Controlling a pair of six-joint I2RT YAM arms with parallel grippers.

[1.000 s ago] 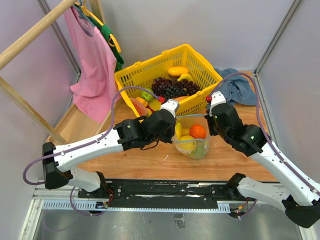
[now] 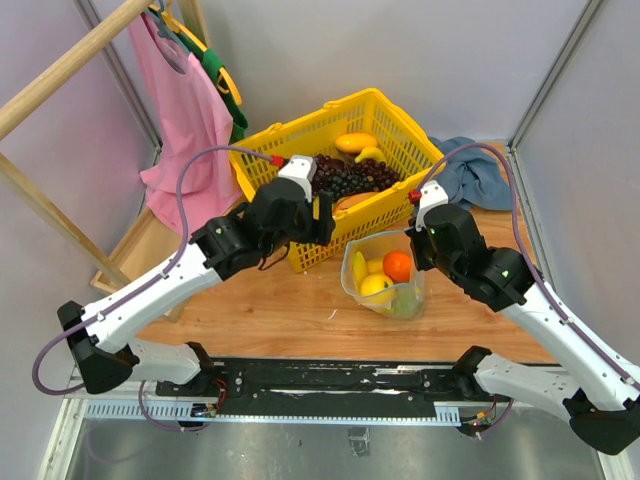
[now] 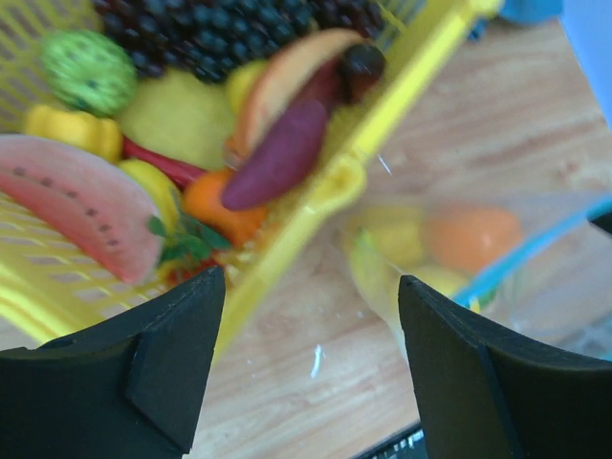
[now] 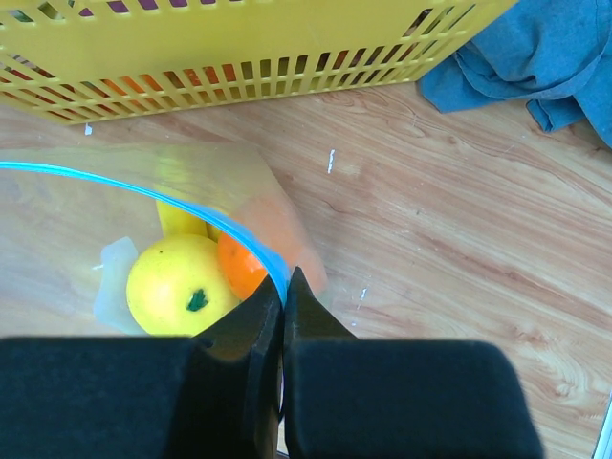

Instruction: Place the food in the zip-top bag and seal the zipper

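Observation:
The clear zip bag (image 2: 366, 295) stands on the table below the yellow basket (image 2: 300, 140), holding an orange (image 2: 397, 266), a yellow round fruit (image 4: 172, 287) and another yellow item. My right gripper is shut on the bag's blue zip edge. My left gripper is apart from the bag, over the basket's near edge, fingers spread with nothing between them. The basket holds grapes, a watermelon slice (image 3: 76, 201), an eggplant (image 3: 277, 158), peppers and several other foods.
A blue cloth (image 2: 465, 180) lies right of the basket. A wooden rack (image 2: 50, 210) with hanging garments is at the left. Bare table (image 2: 250, 330) lies in front of the basket and around the bag.
My left gripper has moved up and left, away from the bag to above the basket's edge. My right gripper has stayed about where it was.

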